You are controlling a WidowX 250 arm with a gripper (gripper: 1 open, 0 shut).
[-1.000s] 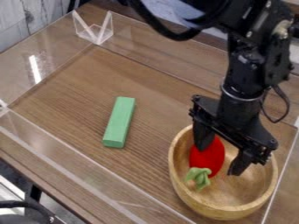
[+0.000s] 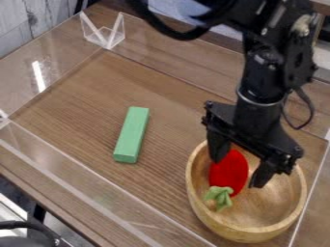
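A tan bowl (image 2: 268, 216) sits at the lower right of the camera view, holding a red object with a green tip (image 2: 229, 172), like a strawberry or similar toy. My black gripper (image 2: 252, 150) is open just over the bowl, its fingers either side of and partly above the red object's upper end. Whether they touch it cannot be told.
A green block (image 2: 131, 133) lies on the wooden table (image 2: 77, 116) left of the bowl. A clear, V-shaped plastic piece (image 2: 102, 27) stands at the top left. The table's middle and left are largely clear.
The gripper has shifted slightly and sits a little higher or further back over the bowl than a second ago. The red object and bowl look about the same.
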